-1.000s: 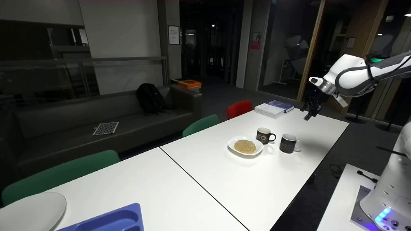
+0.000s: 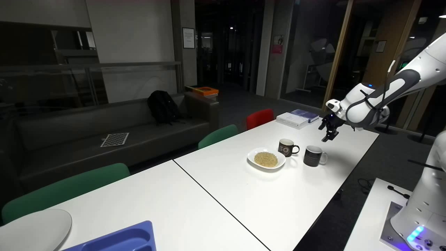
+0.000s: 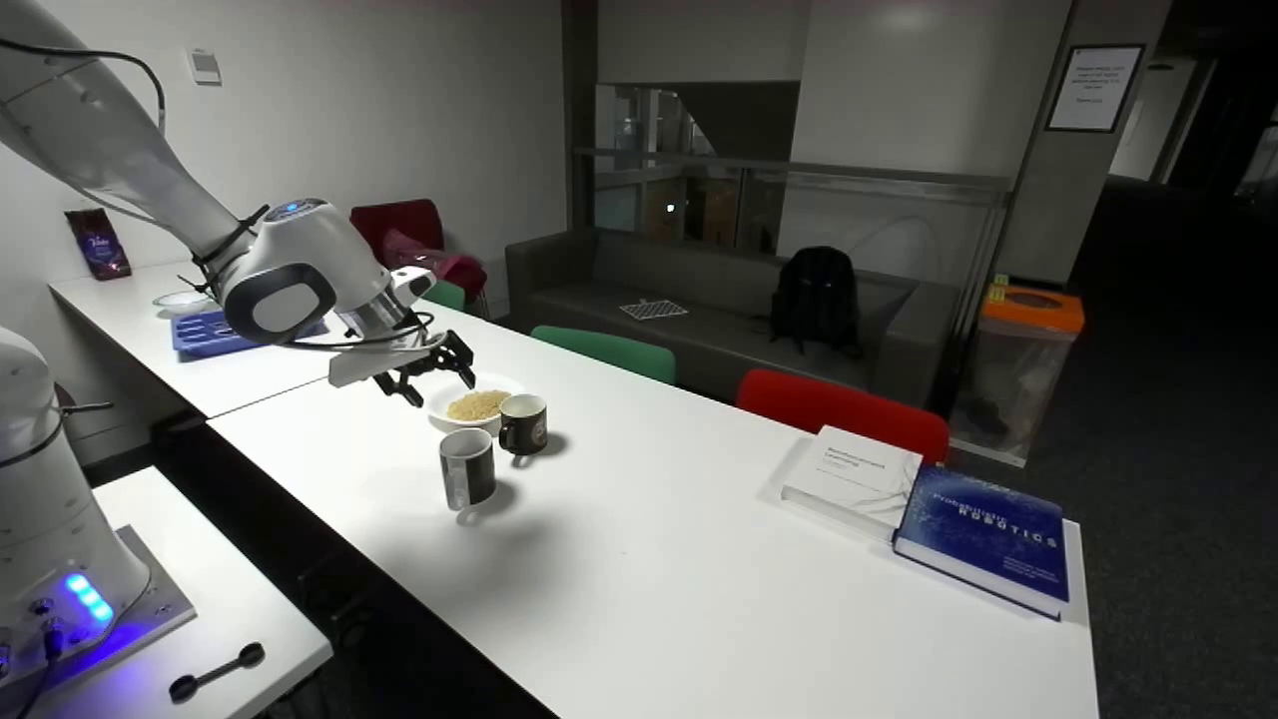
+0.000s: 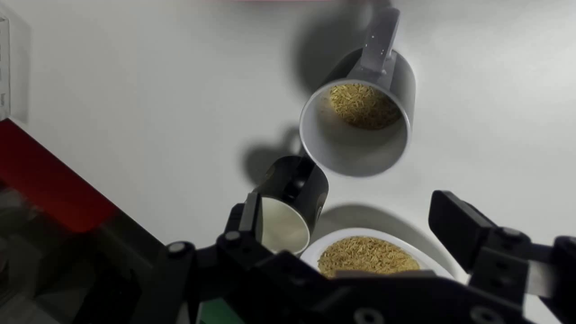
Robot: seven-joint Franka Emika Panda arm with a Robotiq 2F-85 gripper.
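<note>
In the wrist view my gripper is open, its two black fingers wide apart with nothing between them. A dark mug with a pale interior, the grey mug, stands upright and has grain at its bottom. Beside it is a smaller black mug, whose visible inside looks empty; my left finger partly covers it. A white dish of grain lies partly hidden behind the gripper's body. From the first exterior view, my gripper hangs above the white table, clear of both mugs and the dish.
Two books, one white and one blue, lie at one table end. A blue tray and a white plate occupy the other. Much of the tabletop between is bare. Chairs line the far side.
In the first exterior view, the arm and gripper have come lower and somewhat to the left, nearer the mugs. The mugs and the dish have stayed in place.
</note>
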